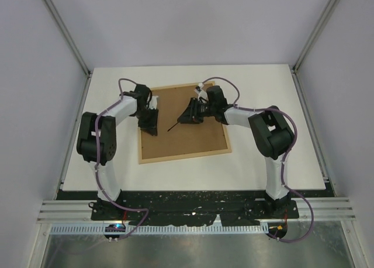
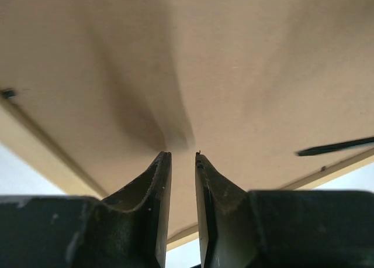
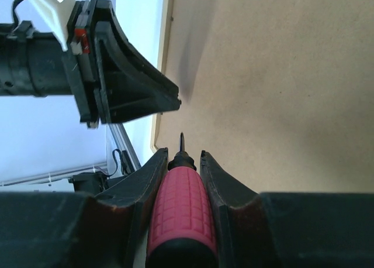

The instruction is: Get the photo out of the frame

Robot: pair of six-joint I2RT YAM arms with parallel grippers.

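The picture frame lies with its brown backing board facing up; any photo is hidden beneath the board. Over the board's left part is my left gripper, its fingertips parted by a narrow gap with nothing between them in the left wrist view. My right gripper is shut on a screwdriver with a red and black handle. Its dark shaft points down-left over the middle of the board, and the tip also shows at the right of the left wrist view.
Small dark tabs sit along the frame's inner edge. White table is free around the frame, mostly in front and to the right. The two arms' gripper ends are close together above the board.
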